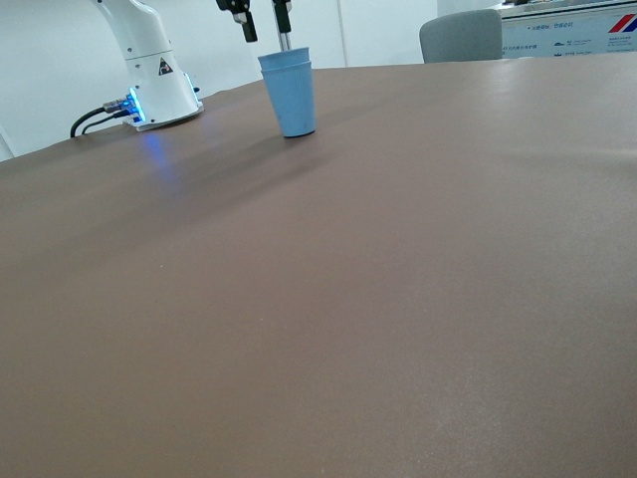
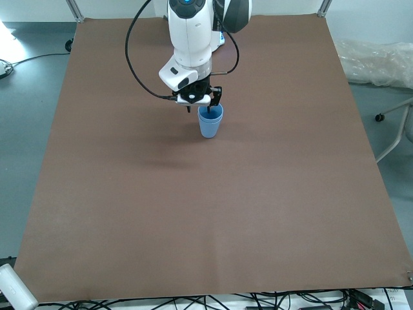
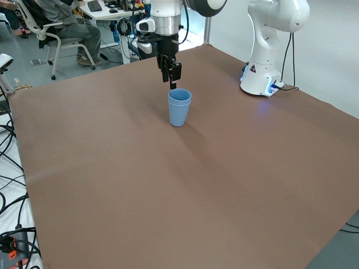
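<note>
Two nested blue cups (image 2: 210, 126) stand upright on the brown table (image 2: 213, 213); in the top view they show as a stack (image 1: 289, 100), and in the right view too (image 3: 178, 112). My gripper (image 1: 261, 22) hangs directly over them, its two black fingers apart, so it is open. One finger is over the cup rim, with a thin light post in the background behind it. In the right view the gripper (image 3: 170, 75) is just above the cups.
My white arm (image 3: 262, 78) stands at the table's edge. Cables (image 3: 17, 207) run along another edge, outside the tabletop. A seated person and a desk are beyond the table. The rest of the tabletop is clear.
</note>
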